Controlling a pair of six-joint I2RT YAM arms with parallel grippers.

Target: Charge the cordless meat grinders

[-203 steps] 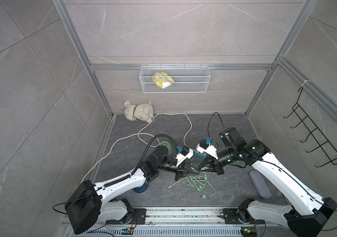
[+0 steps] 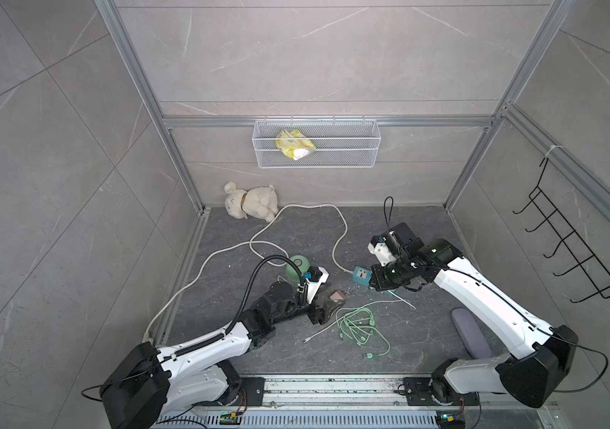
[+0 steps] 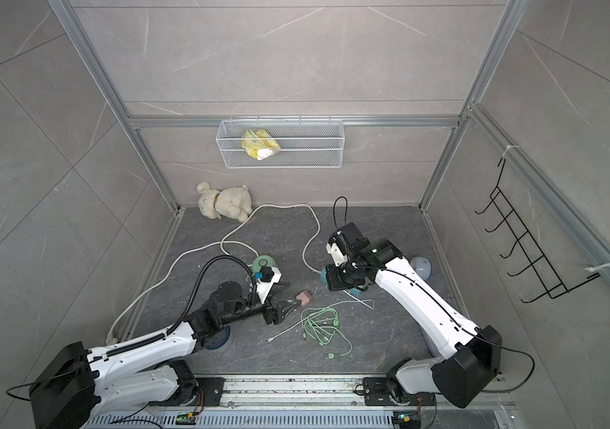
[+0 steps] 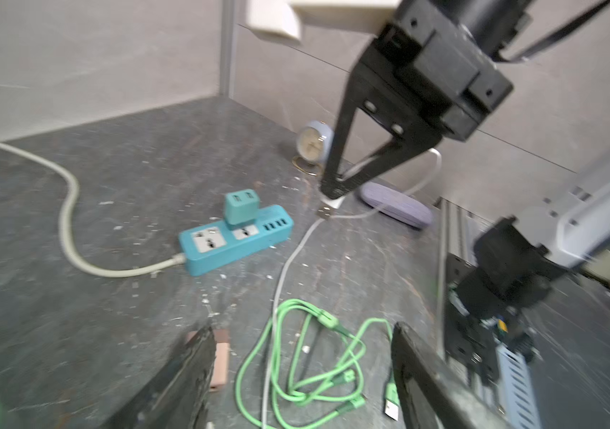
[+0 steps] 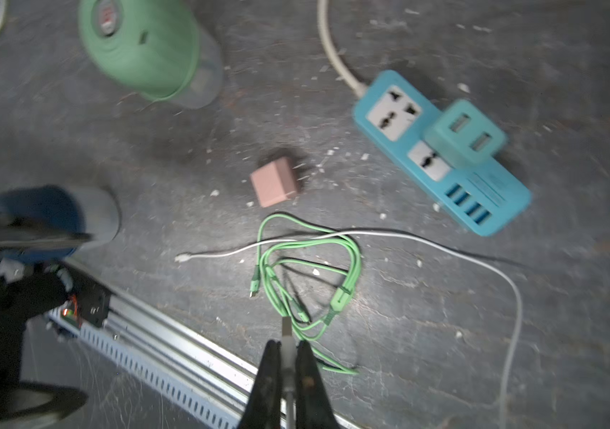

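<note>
A green grinder (image 5: 140, 43) and a blue one (image 5: 40, 214) stand at the left. A blue power strip (image 4: 212, 250) carries a teal charger (image 4: 240, 208). Below it lie a pink adapter (image 5: 273, 182), coiled green cables (image 5: 340, 300) and a white cable (image 5: 426, 241). My left gripper is open, low over the table near the pink adapter. My right gripper is raised above the strip and shut on the white cable's end, which hangs down from its fingertips in the left wrist view.
A plush bear (image 2: 251, 202) lies at the back left, a purple case (image 2: 469, 332) at the right, a small clock (image 4: 313, 143) at the back right. A wire basket (image 3: 280, 123) and hook rack (image 3: 534, 250) hang on the walls.
Both grippers have separated: the left moved back left, the right rose and moved back, carrying the white cable's end.
</note>
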